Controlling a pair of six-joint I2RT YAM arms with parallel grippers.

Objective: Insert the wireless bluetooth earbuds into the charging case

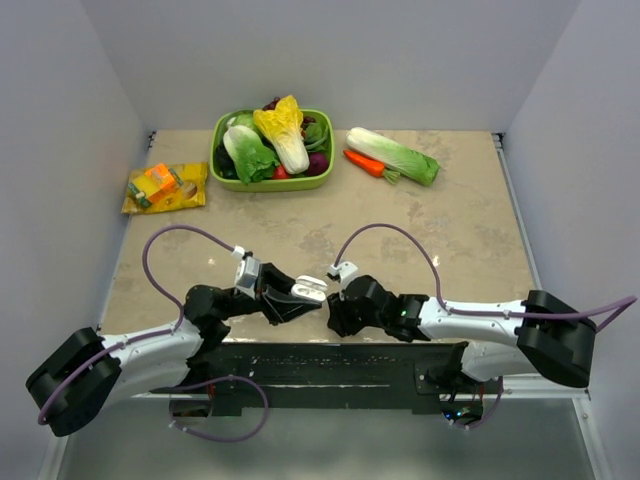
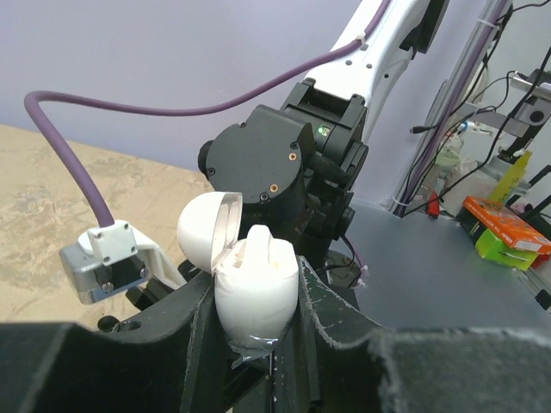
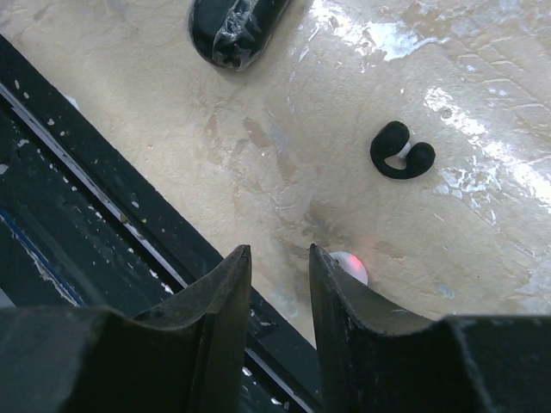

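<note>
The open white charging case (image 2: 256, 284) is held up in my left gripper (image 1: 295, 300), whose fingers are shut on it. My right gripper (image 1: 340, 318) points down at the table (image 3: 275, 189) near its front edge, part open. A small white earbud (image 3: 351, 266) with a red light lies just beside and partly behind its right finger in the right wrist view, not between the fingertips. A small black U-shaped piece (image 3: 401, 157) and a dark oblong object (image 3: 232, 33) also lie on the table in that view.
A green basket of vegetables (image 1: 224, 177) stands at the back, with a cabbage (image 1: 393, 155) and carrot (image 1: 364, 161) to its right and yellow packets (image 1: 166, 188) at the left. The middle of the table is clear. The dark front edge (image 3: 103, 198) runs close to the right gripper.
</note>
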